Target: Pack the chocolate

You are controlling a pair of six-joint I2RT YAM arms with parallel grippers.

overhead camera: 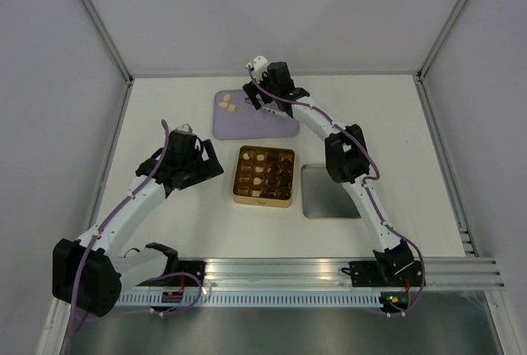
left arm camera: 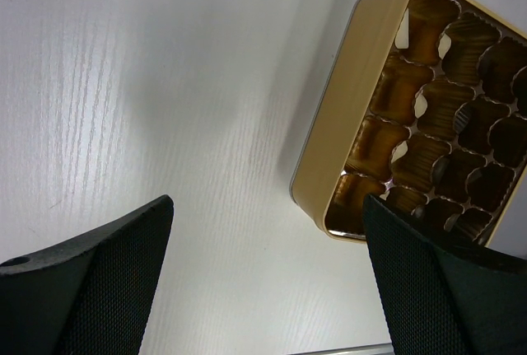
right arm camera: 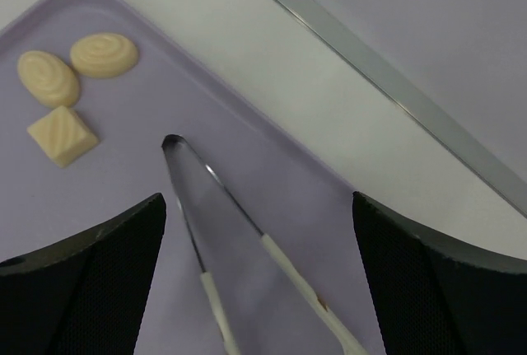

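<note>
My right gripper (overhead camera: 255, 95) is open above the purple tray (overhead camera: 247, 128). The right wrist view shows two oval cream chocolates (right arm camera: 104, 54) and a square one (right arm camera: 62, 135) at the tray's left, with metal tongs (right arm camera: 288, 268) lying between and beyond my fingertips. My left gripper (overhead camera: 210, 157) stands open over bare table, left of the gold chocolate box (overhead camera: 263, 198). That box has a brown insert with many compartments; some appear to hold pale pieces.
A grey tray (overhead camera: 331, 194) lies right of the box. The table (overhead camera: 395, 124) is clear at the right and around the lower left. Walls and metal rails border it.
</note>
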